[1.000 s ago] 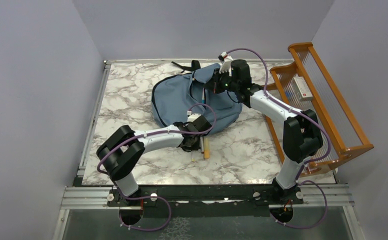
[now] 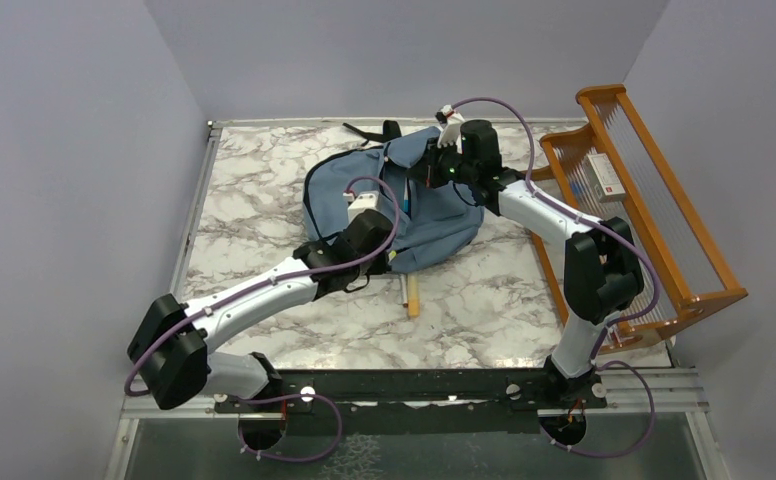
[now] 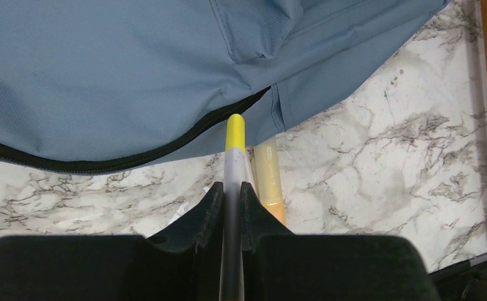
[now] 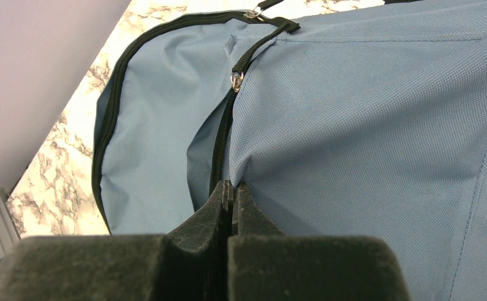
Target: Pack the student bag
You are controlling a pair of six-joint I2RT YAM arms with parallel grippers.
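Observation:
The blue bag (image 2: 444, 242) lies with its zip open on the marble table. In the left wrist view a slim marker with a yellow end (image 3: 235, 133) and pale grey body runs between the fingers of my left gripper, above the bag's zipped edge. My right gripper is shut at the bag's fabric edge, whose folds (image 4: 253, 147) converge at the fingertips. A yellow-orange marker (image 2: 412, 298) and a thin white one (image 2: 404, 290) lie at the bag's front edge. A blue-ended item (image 2: 406, 197) shows inside the bag's opening.
A wooden rack (image 2: 664, 290) stands on the right, with a white box (image 2: 604, 178) in it. Black straps (image 2: 389, 131) lie behind the bag. Bare marble (image 2: 494, 310) is free in front, to the right of the markers.
My left gripper has gone from the table in front up to the bag's lower edge, carrying the yellow-ended marker off the table. My right arm looks still.

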